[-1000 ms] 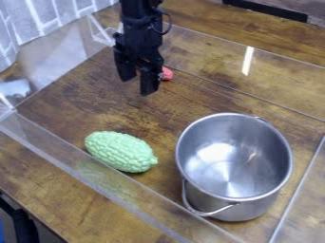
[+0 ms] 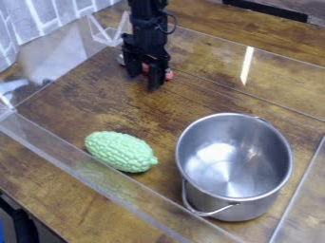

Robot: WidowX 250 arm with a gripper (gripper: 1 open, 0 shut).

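The black gripper [image 2: 144, 68] is low over the wooden floor at the back left of the clear-walled enclosure. It is around a small red object [image 2: 166, 72], which is mostly hidden behind its fingers; whether the fingers hold it cannot be made out. A green bumpy vegetable-like object [image 2: 120, 151] lies at the front left. A large steel pot [image 2: 234, 161] with a wire handle stands at the front right.
Clear plastic walls [image 2: 30, 137] border the wooden work area [image 2: 127, 109]. The middle and back right of the floor are clear.
The gripper has moved back, away from the camera, onto the small red object, which now shows a little more. The pot and green object have not moved.
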